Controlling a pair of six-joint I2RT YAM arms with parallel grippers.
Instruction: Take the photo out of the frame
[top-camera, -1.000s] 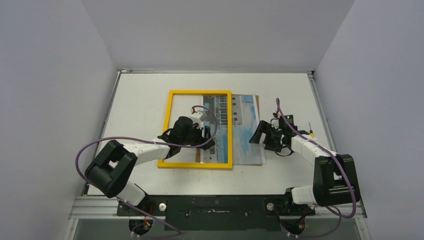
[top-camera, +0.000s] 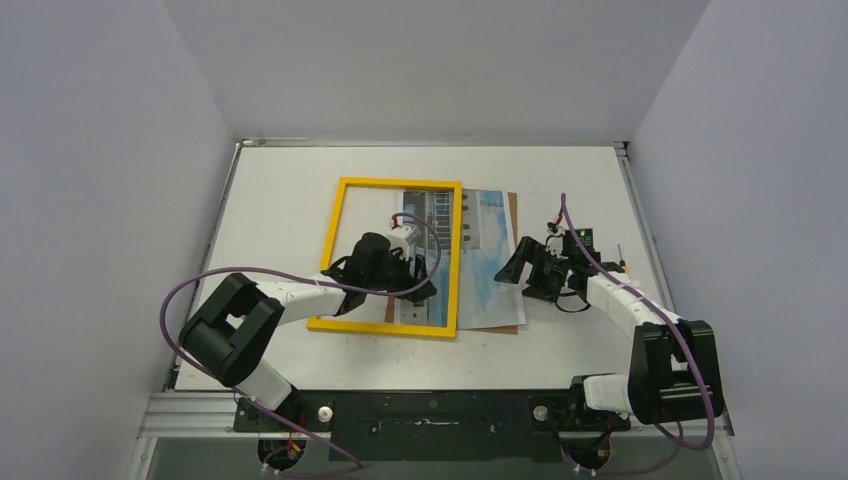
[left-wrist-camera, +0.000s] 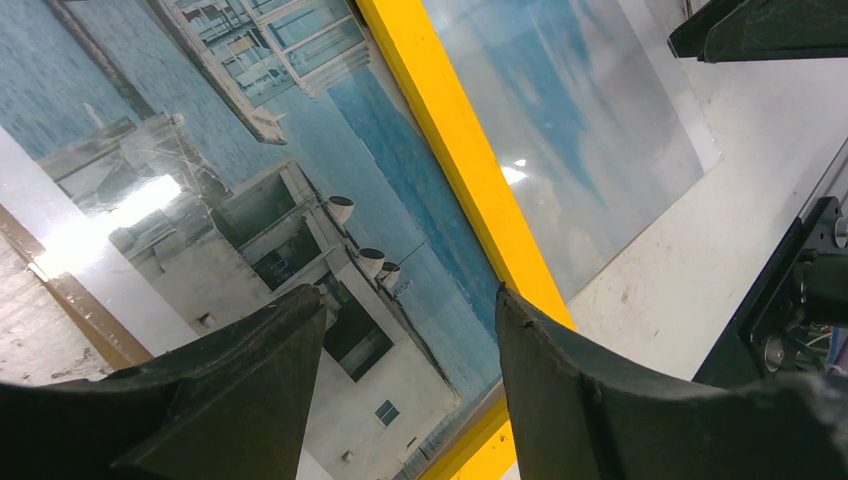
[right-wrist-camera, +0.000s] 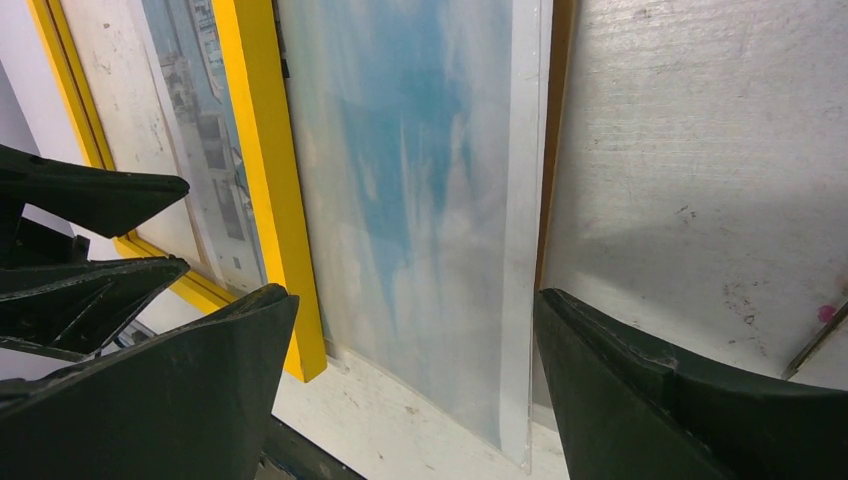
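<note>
The yellow frame (top-camera: 457, 270) lies flat on the table, with its right bar crossing over the photo. That photo (left-wrist-camera: 290, 190), a blue and grey print of buildings, shows on both sides of the bar under a glossy clear sheet (right-wrist-camera: 400, 180). A brown backing board (right-wrist-camera: 553, 150) peeks out along its right edge. Over the part inside the frame hovers my left gripper (top-camera: 423, 282), its fingers (left-wrist-camera: 560, 380) parted and nothing visible between them. My right gripper (top-camera: 516, 282) is open at the right edge of the stack, the sheet's lower corner between its fingers in the right wrist view.
A thin tool (top-camera: 621, 258) lies by the right wall, behind the right arm. The left part of the table (top-camera: 270, 210) is clear, and so is the strip in front of the frame.
The frame and the photo stack have slid slightly left, more at the front. My left gripper has shifted a little right; the right gripper has moved slightly left.
</note>
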